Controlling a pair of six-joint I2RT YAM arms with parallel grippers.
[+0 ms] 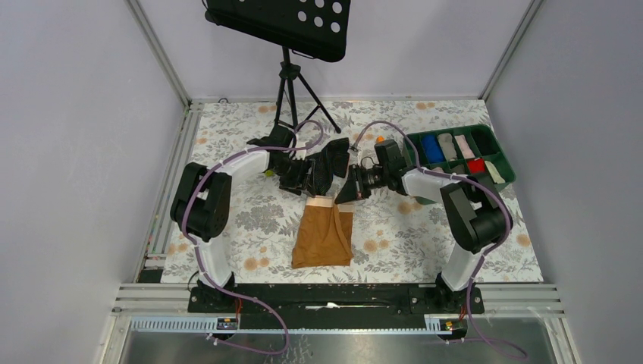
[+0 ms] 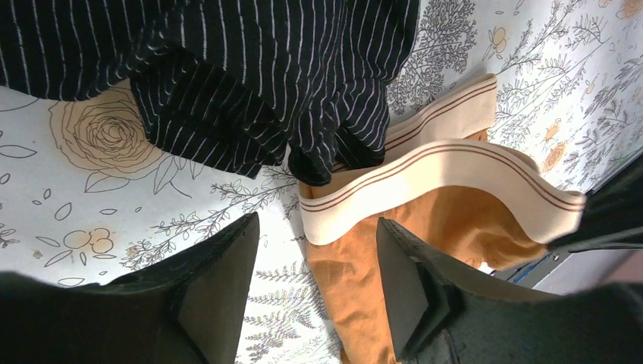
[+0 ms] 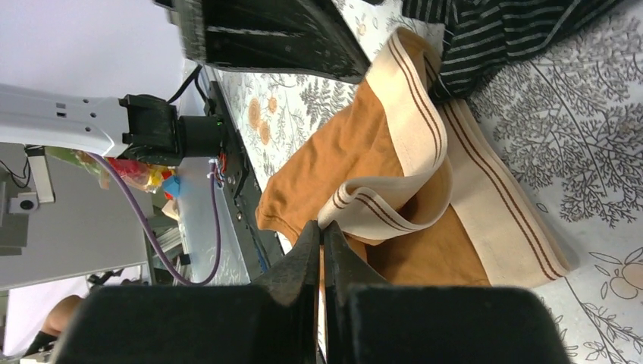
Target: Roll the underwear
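The brown underwear [image 1: 318, 239] lies at front centre, its striped cream waistband [image 2: 432, 171] at the far end. My right gripper is shut at a fold of the band, lifting it slightly. My left gripper is part open above the band, its fingers apart with the cloth seen between and below them. Black pinstriped garments [image 2: 250, 68] lie just beyond the waistband, partly over it in the left wrist view.
A green divided bin [image 1: 497, 155] with small items stands at back right, beside my right arm. A black music stand [image 1: 292, 83] rises behind. Floral table surface is clear at both front sides.
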